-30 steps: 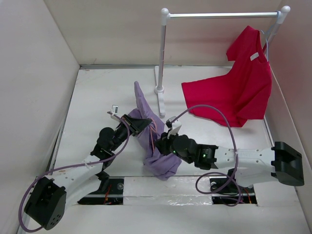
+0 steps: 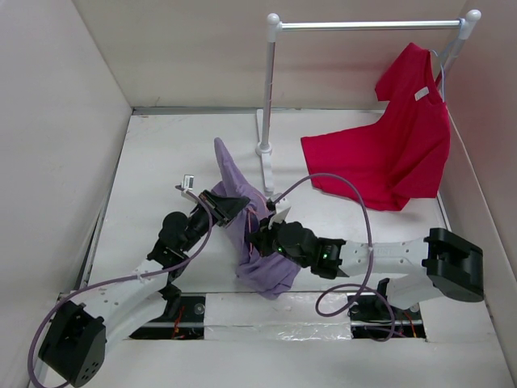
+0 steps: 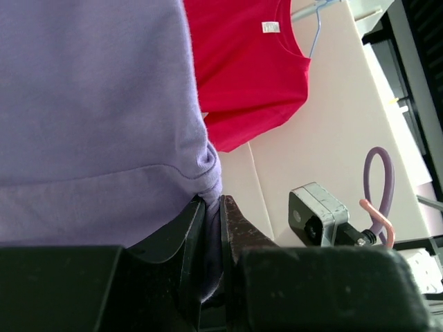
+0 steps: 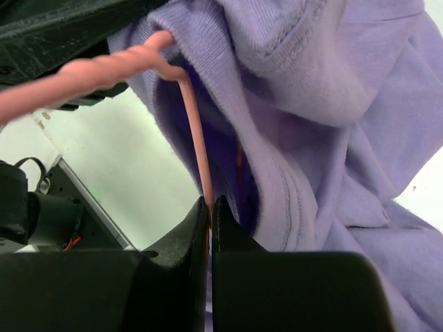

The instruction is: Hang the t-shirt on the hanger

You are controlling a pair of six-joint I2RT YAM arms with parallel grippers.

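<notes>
A lavender t shirt (image 2: 268,279) hangs bunched between my two arms at the centre of the top view. My left gripper is shut on a folded edge of it. My right gripper is shut on a pink twisted hanger (image 4: 195,131), whose upper part rests at the shirt's opening, with part of it seemingly inside the fabric. In the top view the right gripper sits just right of and below the left one, close against the cloth.
A white rail (image 2: 363,26) stands at the back right. A red shirt (image 2: 404,153) hangs from its right end on a pale blue hanger and spreads over the floor. The back left floor is clear; walls enclose the sides.
My right arm has shifted left, closer to the left gripper and the shirt. The upper part of the lavender shirt has swung slightly to the left.
</notes>
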